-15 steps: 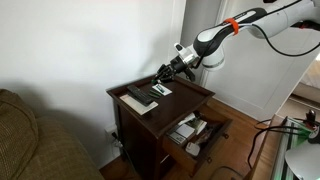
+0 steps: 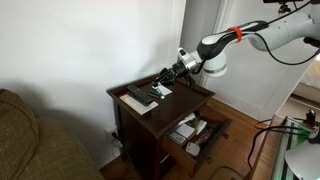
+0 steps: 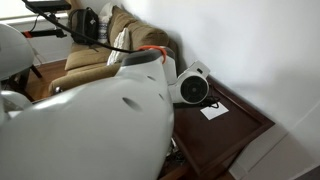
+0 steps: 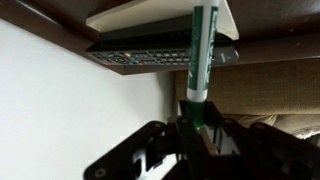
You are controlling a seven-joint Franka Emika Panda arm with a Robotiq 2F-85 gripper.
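A white marker with green print and a green end [image 4: 203, 65] stands up from between the fingers of my gripper, which is shut on its green end in the wrist view. Over the dark wooden cabinet top [image 2: 185, 101], the gripper [image 2: 160, 80] hangs low in exterior view 1, near a white paper sheet [image 2: 162, 90]. The marker is too small to make out clearly there. In exterior view 2 the arm hides the gripper's fingers, while the paper [image 3: 213, 111] shows on the cabinet.
A black remote [image 4: 150, 56] lies beside a pale flat item [image 4: 135, 15] on the cabinet. Below, an open drawer [image 2: 204, 152] holds several small things. A wall stands close behind, and a brown sofa [image 2: 40, 140] is off to the left.
The arm's wrist has shifted slightly right and lower over the cabinet. The remote, the pale flat item and the open drawer have stayed where they were.
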